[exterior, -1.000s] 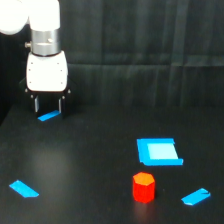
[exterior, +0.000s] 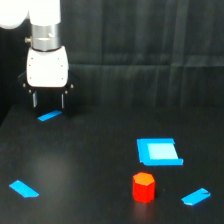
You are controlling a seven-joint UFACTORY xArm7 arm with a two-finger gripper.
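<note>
My gripper [exterior: 48, 101] hangs at the back left, pointing down, its two dark fingers spread apart. It is open, and nothing shows between the fingers. Just beneath it in the view is a small blue strip [exterior: 49, 116], which looks flat on the table. A red hexagonal block [exterior: 143, 187] stands at the front, right of centre, well away from the gripper. Behind the block, a white square patch with a blue border [exterior: 145, 143] lies flat.
Two more blue strips lie on the black table: one strip [exterior: 24, 189] at the front left, another strip [exterior: 196, 197] at the front right. The middle of the table is clear. A dark curtain [exterior: 140, 60] closes off the back.
My gripper has risen slightly, leaving a little more space above the blue strip beneath it. The block, the bordered patch and the strips have not moved.
</note>
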